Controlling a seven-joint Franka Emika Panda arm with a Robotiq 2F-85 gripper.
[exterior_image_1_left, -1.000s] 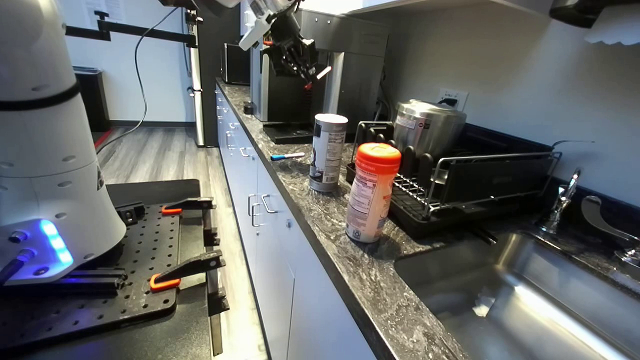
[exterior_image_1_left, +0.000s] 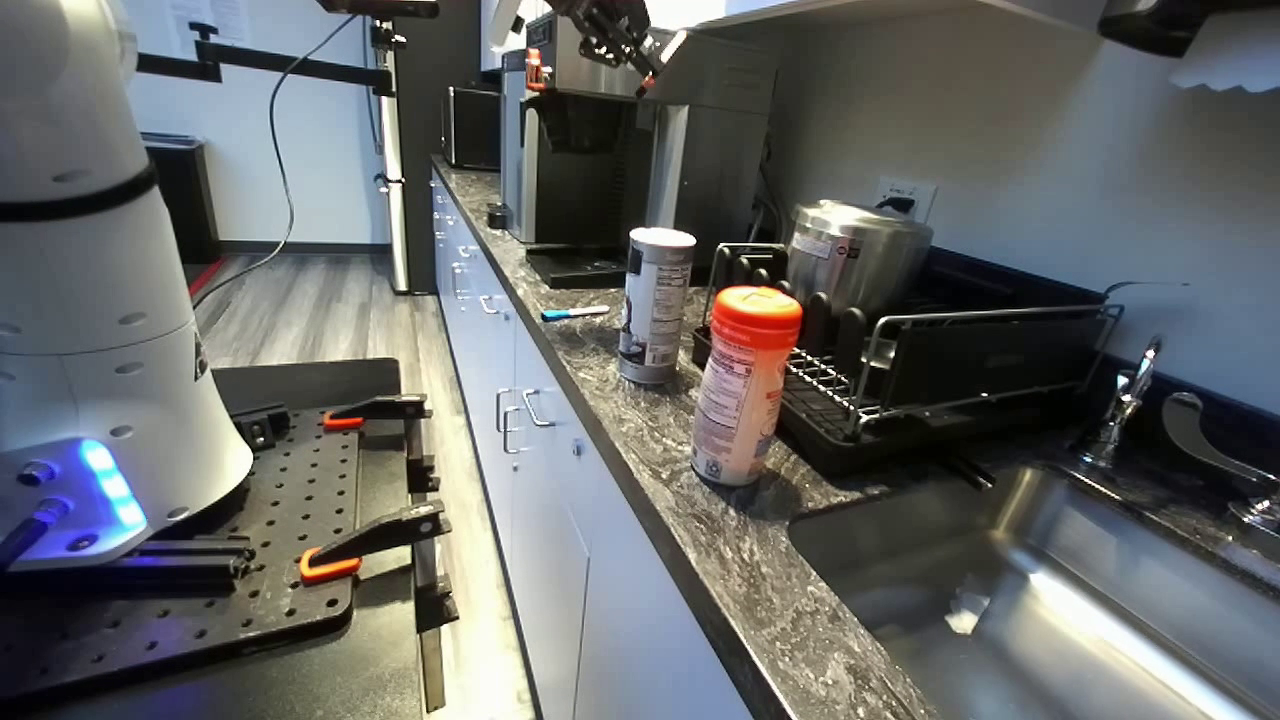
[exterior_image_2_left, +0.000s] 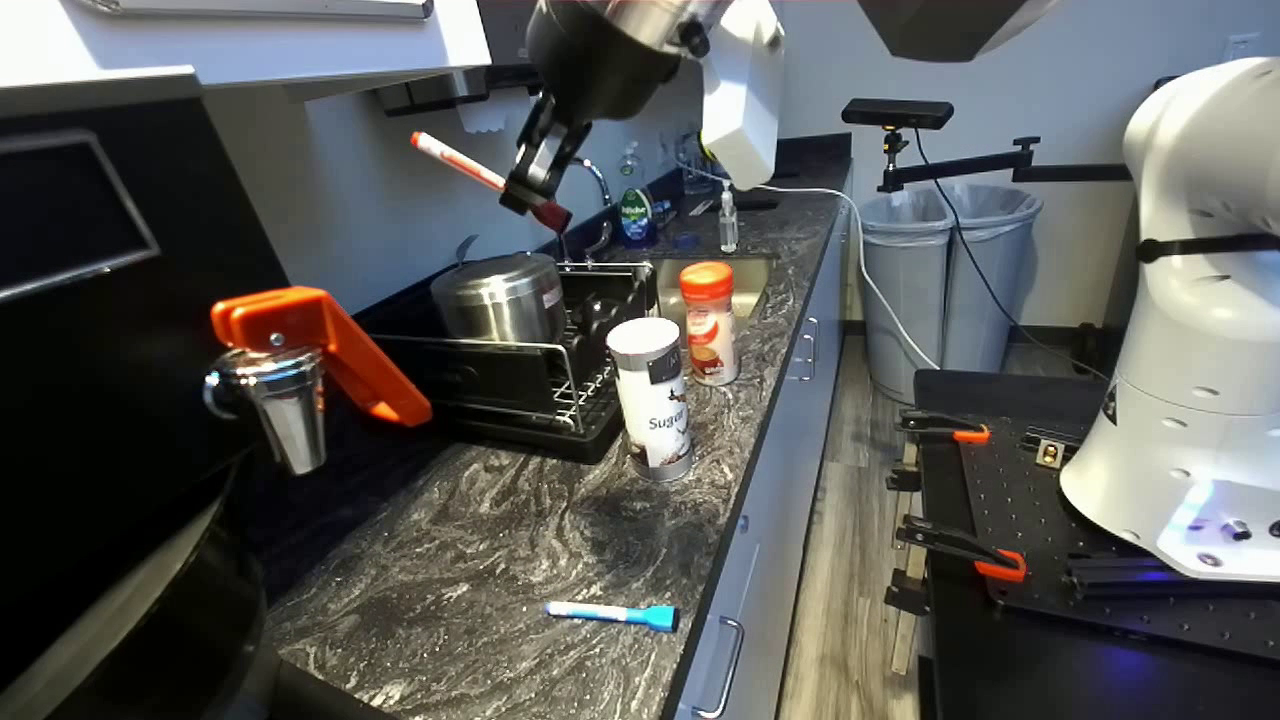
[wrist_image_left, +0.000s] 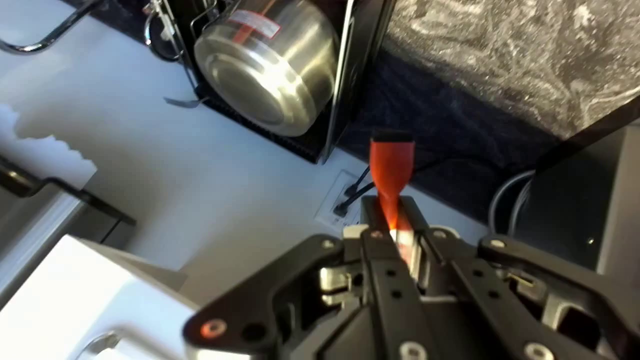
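Observation:
A red and white marker (exterior_image_2_left: 456, 160) is pinched in my gripper (exterior_image_2_left: 531, 192), high above the counter. Its white body slants up to one side of the fingers and its dark red cap (exterior_image_2_left: 552, 216) sticks out below. In the wrist view the red cap (wrist_image_left: 391, 162) points away from the camera, between the shut fingertips. On the counter lies a blue-capped marker (exterior_image_2_left: 612, 616), well below the gripper. The white sugar canister (exterior_image_2_left: 651, 402) and the red-lidded creamer container (exterior_image_2_left: 710, 324) stand upright.
A steel pot (exterior_image_1_left: 849, 258) sits in the black dish rack (exterior_image_1_left: 960, 360), with the sink (exterior_image_1_left: 1080, 600) beyond it. The tall coffee machine (exterior_image_1_left: 600, 132) stands behind the arm. Free counter (exterior_image_2_left: 480, 564) surrounds the blue-capped marker. An overhead cabinet (exterior_image_2_left: 288, 42) borders the space above.
In exterior view 1 my gripper has risen and shifted right, carrying the red marker with it. The counter items stay where they were.

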